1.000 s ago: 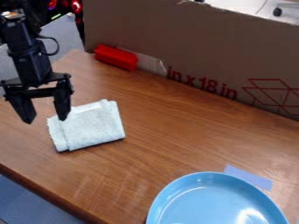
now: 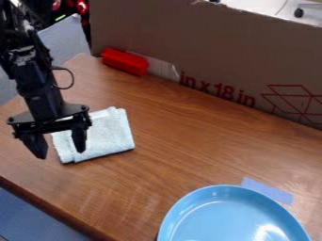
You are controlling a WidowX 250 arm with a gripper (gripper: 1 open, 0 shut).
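Note:
My gripper (image 2: pixel 59 144) is at the left of the table, its two black fingers spread open and pointing down, over the left part of a folded white cloth (image 2: pixel 109 134). Whether the fingertips touch the cloth or the wood cannot be told. Nothing shows held between them. A light blue plate (image 2: pixel 231 221) lies at the bottom right of the wooden table (image 2: pixel 189 146).
A red block-like object (image 2: pixel 124 61) lies at the back, against a large cardboard sheet (image 2: pixel 214 52) with printing. A strip of blue tape (image 2: pixel 268 190) is behind the plate. The middle of the table is clear. The table's edge runs along the lower left.
My gripper has moved down and to the right, from left of the cloth to over its left part. The cloth and plate look unmoved.

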